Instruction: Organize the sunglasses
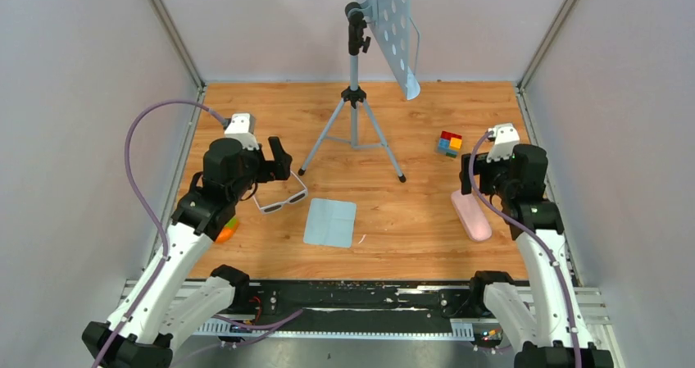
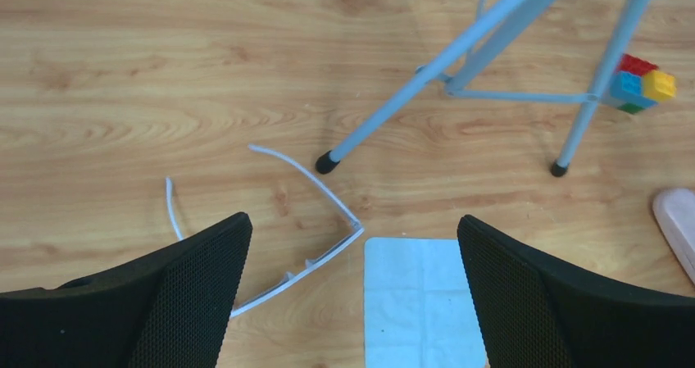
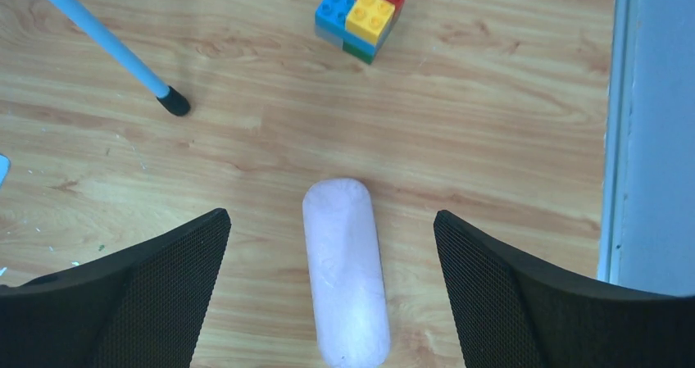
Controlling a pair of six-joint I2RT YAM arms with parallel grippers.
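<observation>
White-framed sunglasses [image 1: 283, 202] lie unfolded on the wooden table, temples pointing away from the arms. In the left wrist view the left finger covers part of the sunglasses [image 2: 321, 258]. A light blue cloth [image 1: 330, 223] lies flat just right of them. The pink glasses case [image 1: 471, 215] rests on the right side, looking closed; in the right wrist view this case [image 3: 344, 270] appears between and beyond the fingers. My left gripper [image 1: 283, 158] is open above the table near the sunglasses, holding nothing. Open and empty too, my right gripper [image 1: 469, 174] hovers near the case.
A blue tripod [image 1: 354, 122] stands at the back centre, one foot close to the sunglasses. Colourful toy bricks [image 1: 449, 143] sit behind the case. An orange object [image 1: 225, 233] is partly hidden by the left arm. Between cloth and case the table [image 1: 410, 229] is clear.
</observation>
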